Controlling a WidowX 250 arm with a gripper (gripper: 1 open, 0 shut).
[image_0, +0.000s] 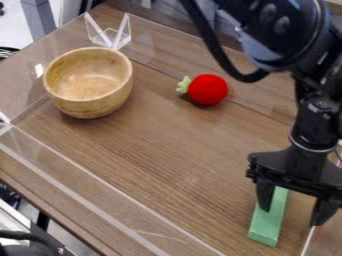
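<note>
The gripper (291, 179) stands open at the lower right of the camera view, low over a green elongated block (265, 227) lying on the wooden table (134, 160). Its dark fingers straddle the upper end of the block, which is partly hidden by them. Whether they touch it I cannot tell.
A wooden bowl (86, 88) is at the upper left. A red round object with a green top, like a tomato (207, 90), lies at the upper middle. The middle and lower left of the table are clear.
</note>
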